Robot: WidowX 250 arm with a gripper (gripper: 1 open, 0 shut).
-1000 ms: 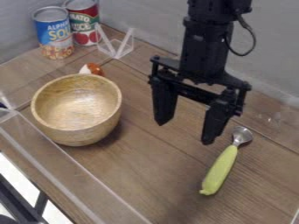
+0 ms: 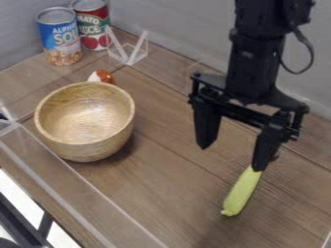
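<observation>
My black gripper (image 2: 237, 143) hangs open over the right half of the wooden table, its two fingers wide apart with nothing seen between them. The right finger is above the far end of a pale green utensil (image 2: 241, 193) and hides part of it. A tan wooden bowl (image 2: 84, 122) sits on the left, apart from the gripper.
At the back left stand a blue soup can (image 2: 61, 36) and a red can (image 2: 92, 22), with a small orange-brown object (image 2: 100, 77) in front. The middle and front of the table (image 2: 155, 189) are clear.
The gripper has moved a little to the right and lower in the view, now covering the silver end of the green utensil. The bowl and cans are unchanged.
</observation>
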